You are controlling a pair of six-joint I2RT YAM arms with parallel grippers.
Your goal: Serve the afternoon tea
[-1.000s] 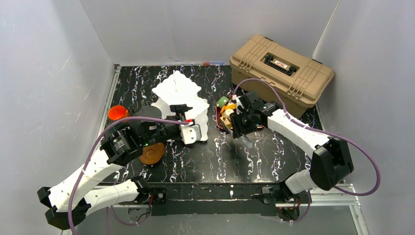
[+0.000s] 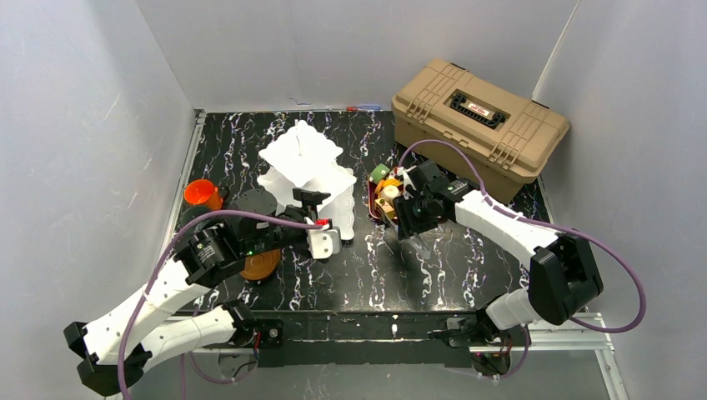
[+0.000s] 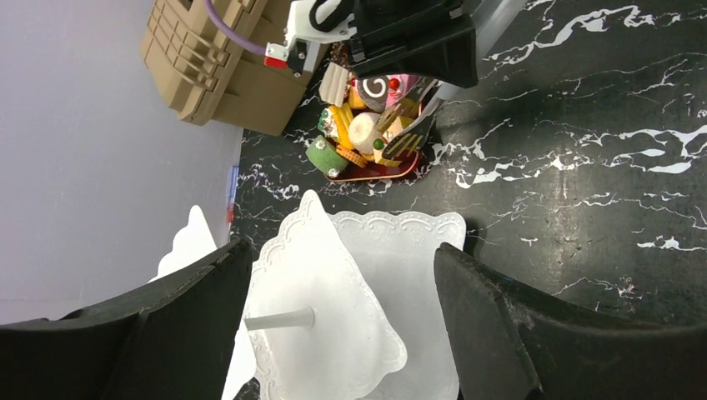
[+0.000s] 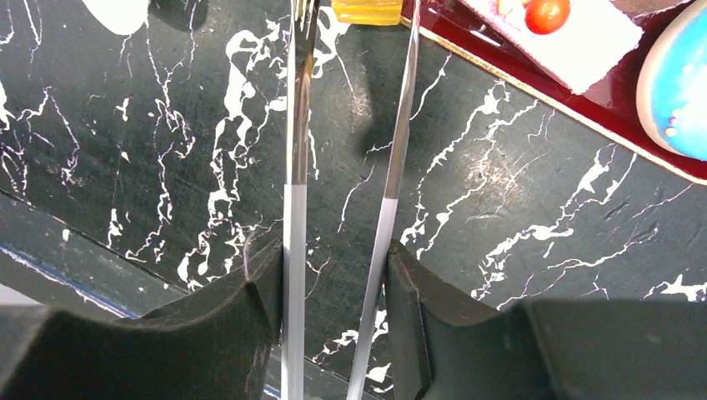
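Note:
A red tray (image 3: 375, 173) of toy pastries (image 3: 364, 133) stands right of a white tiered stand (image 2: 296, 158). My right gripper (image 2: 404, 217) is shut on metal tongs (image 4: 296, 150), whose tips are at the tray's edge by a yellow piece (image 4: 367, 10); whether they grip it is unclear. My left gripper hangs over the stand, fingers apart, with nothing seen held.
A large tan case (image 2: 479, 117) fills the back right. An orange cup (image 2: 200, 192) and a wooden round piece (image 2: 258, 267) are at the left, partly behind my left arm. The front centre table (image 2: 367, 283) is clear.
My left gripper has shifted slightly toward the front in the top view. My right gripper and the tongs have moved very little, slightly toward the front.

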